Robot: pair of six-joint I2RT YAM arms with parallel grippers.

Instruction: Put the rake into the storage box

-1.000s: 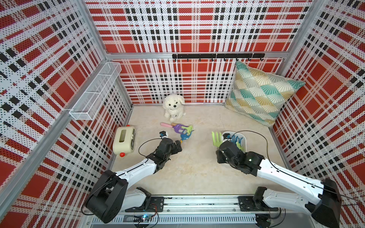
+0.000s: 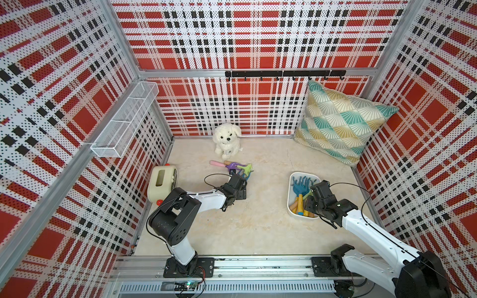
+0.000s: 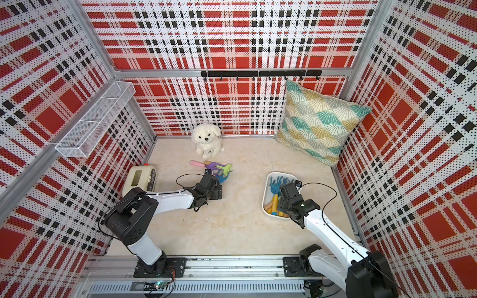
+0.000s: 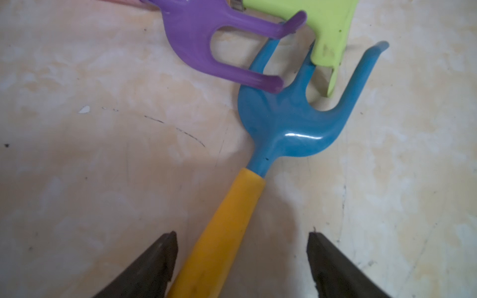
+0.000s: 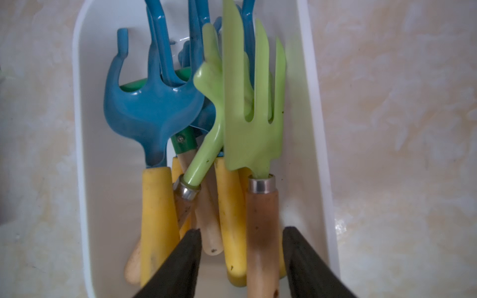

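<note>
On the table lies a blue rake (image 4: pixel 283 116) with a yellow handle (image 4: pixel 223 228), its tines under a purple rake (image 4: pixel 198 39) and a green tool (image 4: pixel 328 29). My left gripper hovers over that yellow handle, its fingers open to either side with gaps. The white storage box (image 5: pixel 318 119) holds several rakes. Among them, a green rake (image 5: pixel 253 129) with a wooden handle (image 5: pixel 262 233) is uppermost at the right. My right gripper is over the box, its fingers apart, with room around the wooden handle. The gripper hides part of the box from above.
A white toy dog (image 2: pixel 227 139) sits behind the loose rakes. To the left is a cream toaster-like toy (image 2: pixel 161 183), and a patterned pillow (image 2: pixel 342 124) leans at the back right. The table (image 2: pixel 265 223) is bare between the arms.
The right gripper moved right from beside the box to over it; the green rake it carried now lies inside, let go. The left gripper advanced right and forward over the blue rake.
</note>
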